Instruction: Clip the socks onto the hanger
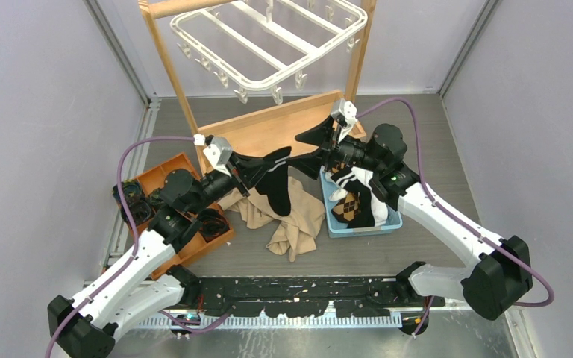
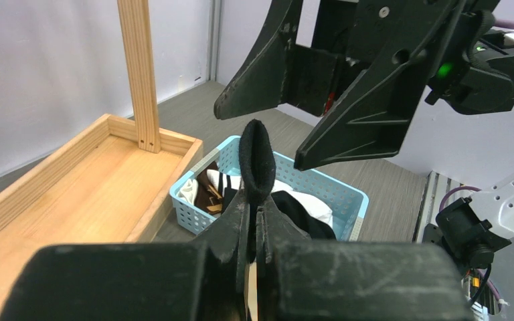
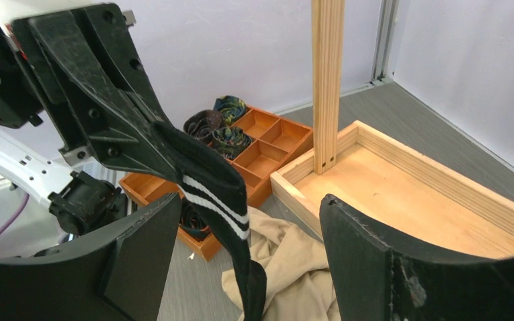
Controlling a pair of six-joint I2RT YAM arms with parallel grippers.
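A black sock (image 1: pixel 277 188) with two white stripes near its cuff hangs from my left gripper (image 1: pixel 267 162), which is shut on it. In the left wrist view a fold of the sock (image 2: pixel 257 160) sticks out past the closed fingers; in the right wrist view its striped part (image 3: pixel 217 200) droops down in front of me. My right gripper (image 1: pixel 303 153) is open, its fingers just right of the sock's upper end with no cloth clasped. Above both arms is the white hanger (image 1: pixel 268 41), with clips (image 1: pixel 242 95) along its rim; none visible holds a sock.
A blue basket (image 1: pixel 365 231) with several socks stands below the right arm. Tan cloth (image 1: pixel 298 224) lies under the held sock. An orange divided box (image 1: pixel 220 237) sits at left, and a wooden stand (image 1: pixel 268 119) carries the hanger behind.
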